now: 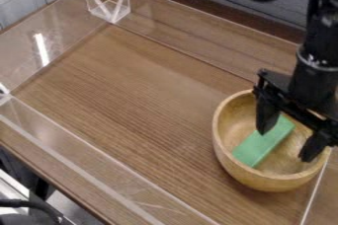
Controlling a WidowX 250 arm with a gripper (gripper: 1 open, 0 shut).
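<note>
My gripper, black and open, is low at the right, its dark fingers reaching over a yellow-tan bowl. Inside the bowl lies a green oblong object, set diagonally, just below and between the fingers, with the right finger at the bowl's right part. Whether the fingertips touch it I cannot tell.
A clear wire or plastic basket stands at the top left. The wooden table is bare across the middle and left. Its dark edge shows at the lower left, with cables beyond.
</note>
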